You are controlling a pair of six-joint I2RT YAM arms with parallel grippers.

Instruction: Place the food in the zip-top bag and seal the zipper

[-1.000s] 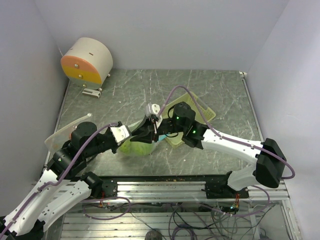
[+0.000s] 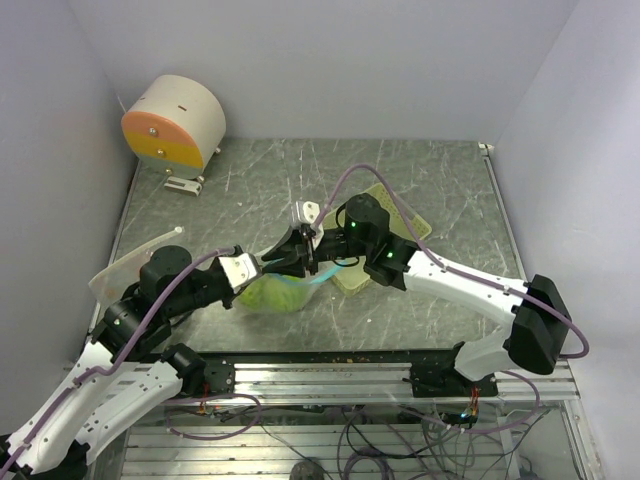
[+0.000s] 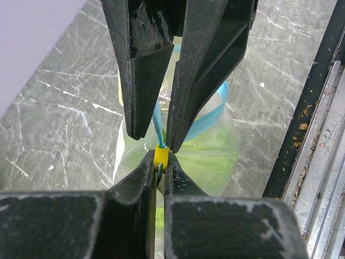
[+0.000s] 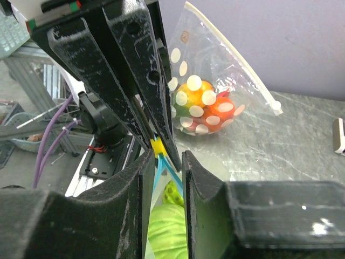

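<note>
A clear bag with a blue zipper strip [image 3: 207,121] holds green food [image 2: 275,293]. The strip's two sides spread apart below a small yellow slider [image 4: 157,146]. My left gripper is shut on this slider at the bag's mouth. Right at that spot, my right gripper stands part open, its fingers [image 4: 200,181] apart on either side of the blue strip near the slider. In the right wrist view, round green food [image 4: 167,229] shows through the bag behind the fingers. Both grippers hide part of the bag's mouth from above.
Another clear bag, white-dotted with colourful food [image 4: 207,105], stands at the left side. A pale yellow-green basket [image 2: 416,222] lies behind the right arm. At the back left is a cream drum-shaped box [image 2: 190,108]. The back middle of the table [image 2: 270,180] is clear.
The right gripper's fingers have spread apart near the zipper, and more of the blue strip shows from above. The left arm looks still.
</note>
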